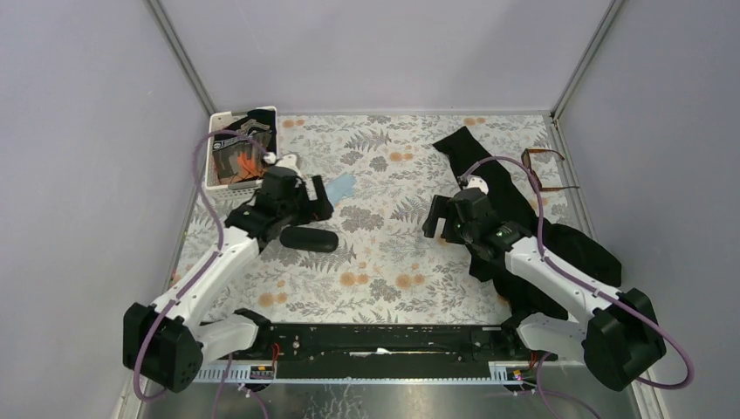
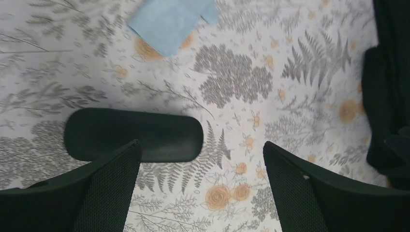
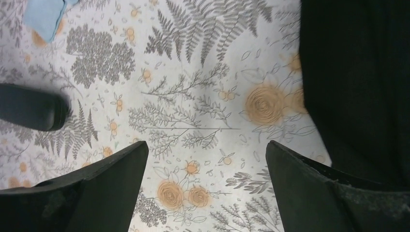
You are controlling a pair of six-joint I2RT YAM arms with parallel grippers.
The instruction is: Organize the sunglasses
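Brown-framed sunglasses [image 1: 543, 175] rest at the table's right edge, beside the black cloth. A dark, rounded glasses case [image 1: 309, 239] lies closed on the left half of the table; the left wrist view shows the case [image 2: 135, 134] beyond the left fingertip. Light blue cloth [image 1: 340, 188] lies behind it. My left gripper [image 1: 325, 197] stands open above the table near the case, nothing between its fingers. Over the middle right, my right gripper [image 1: 433, 222] is also open and empty; its wrist view has bare tablecloth between the fingers and the case's end [image 3: 34, 107] at left.
A white basket [image 1: 229, 192] with packets and dark items stands at the back left. Black cloth [image 1: 572, 253] spreads along the right side, partly under the right arm. Patterned tablecloth [image 1: 375, 262] lies clear between the two arms.
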